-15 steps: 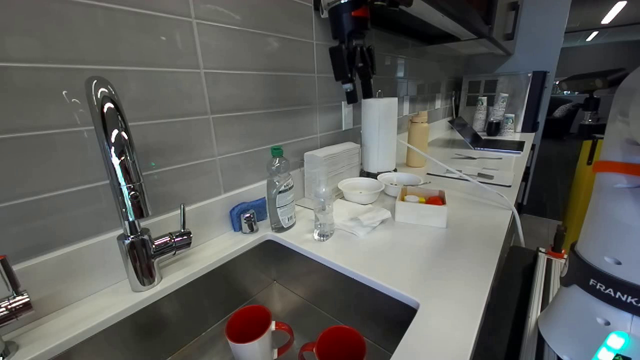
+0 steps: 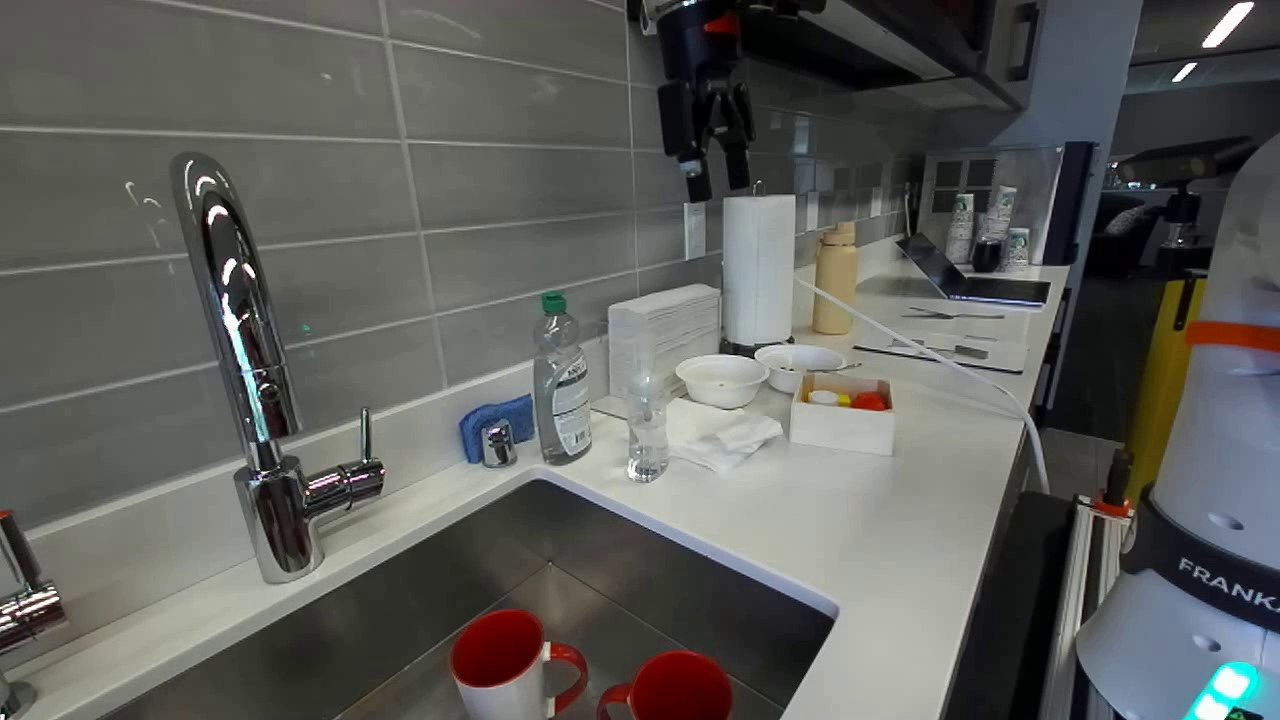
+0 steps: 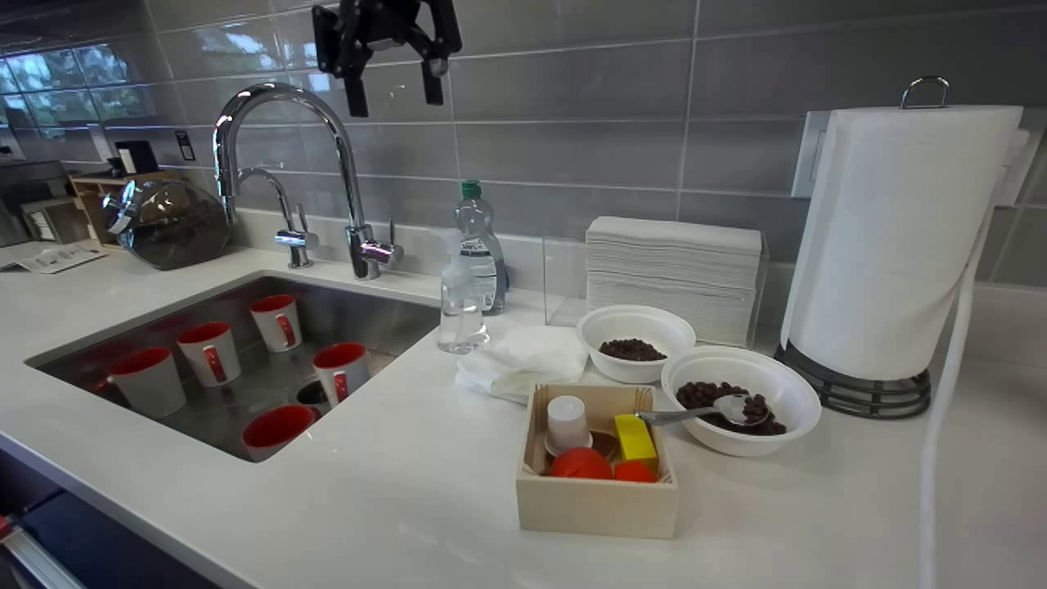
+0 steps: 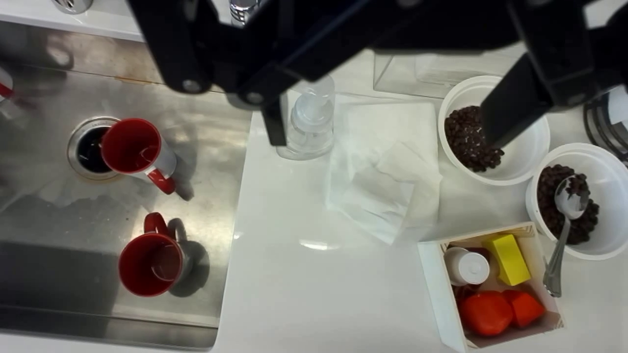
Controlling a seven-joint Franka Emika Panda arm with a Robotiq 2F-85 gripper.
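High above the counter, near the tiled wall, my gripper (image 3: 400, 103) stands open with nothing between its fingers. In the wrist view its dark fingers (image 4: 518, 97) are spread wide, above a clear pump bottle (image 4: 312, 120) and a crumpled white napkin (image 4: 382, 170). Two white bowls hold dark beans: one bowl (image 3: 638, 329) by the napkin stack, the other bowl (image 3: 751, 393) with a spoon (image 3: 726, 407) in it. A small wooden box (image 3: 596, 505) contains a yellow block (image 3: 635, 442), a white cup (image 3: 567, 422) and red items (image 3: 581, 463). Several red-and-white mugs (image 3: 209, 353) stand in the sink.
The steel sink (image 2: 396, 600) has a tall chrome faucet (image 2: 234, 312) behind it. A green-capped soap bottle (image 2: 561, 384), napkin stack (image 2: 660, 330) and paper towel roll (image 2: 758, 270) line the wall. Bare counter (image 3: 412, 491) lies in front of the box.
Over the last second my gripper has turned or spread slightly, so a wider gap shows between its fingers. Nothing on the counter or in the sink has moved.
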